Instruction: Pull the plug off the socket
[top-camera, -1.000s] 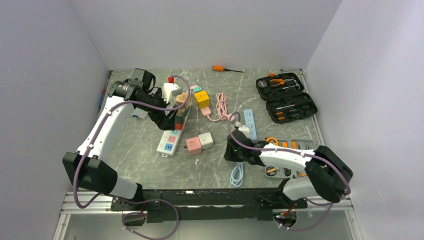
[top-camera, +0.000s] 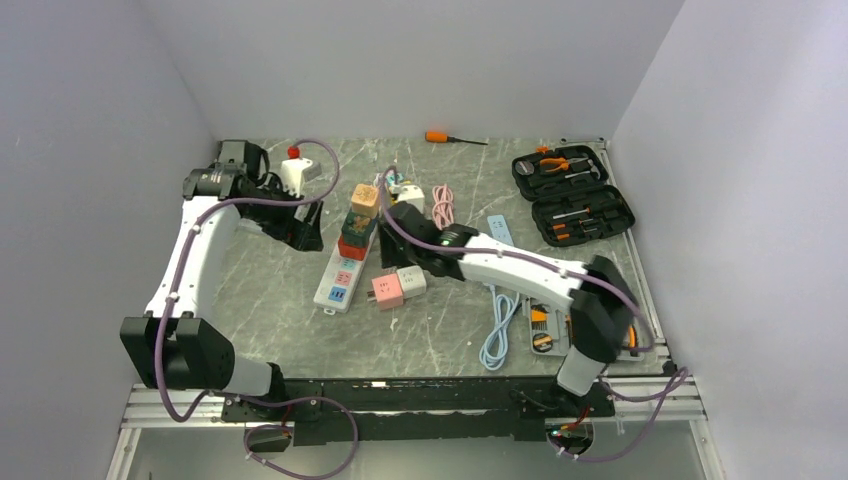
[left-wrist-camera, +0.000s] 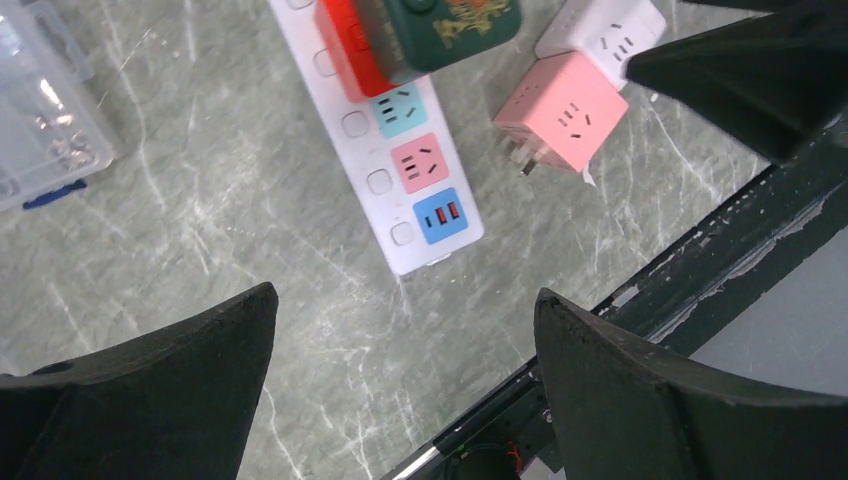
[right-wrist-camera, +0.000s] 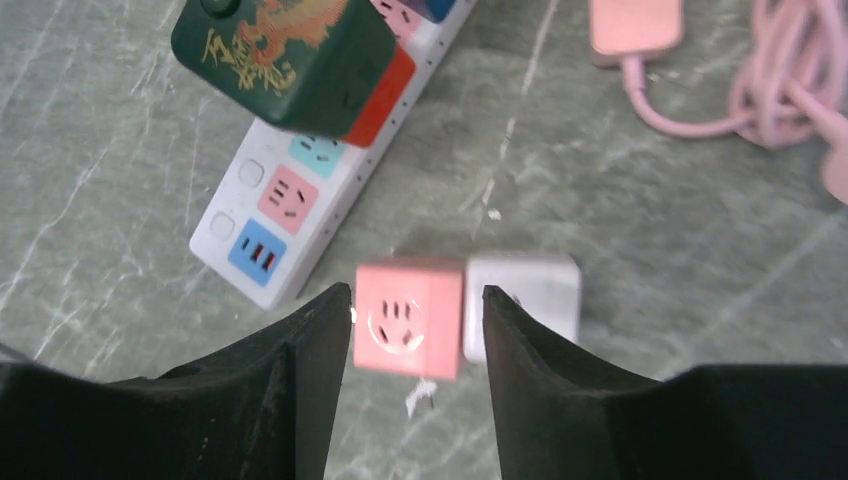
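A white power strip (top-camera: 342, 276) lies on the table. Red (top-camera: 352, 250), dark green (top-camera: 357, 229) and tan (top-camera: 365, 199) cube plugs stand in a row on it. Its near pink and blue outlets are bare. To the left of the strip, my left gripper (top-camera: 306, 232) hovers open; only bare table shows between its fingers in the left wrist view. My right gripper (top-camera: 392, 250) is over the right side of the strip, part open and holding nothing. Beneath its fingertips in the right wrist view lie a pink cube plug (right-wrist-camera: 408, 318) and a white one (right-wrist-camera: 525, 300), side by side.
Pink cord (top-camera: 443, 205), a blue strip (top-camera: 499, 230) with its cable (top-camera: 499, 335), an open black tool case (top-camera: 570, 195) and an orange screwdriver (top-camera: 440, 137) lie around. A clear container (left-wrist-camera: 45, 110) shows in the left wrist view. The front-left table is bare.
My right arm has swung up and left from above the blue cable to the strip, now covering most of the yellow cube. My left gripper has shifted left, away from the cube plugs.
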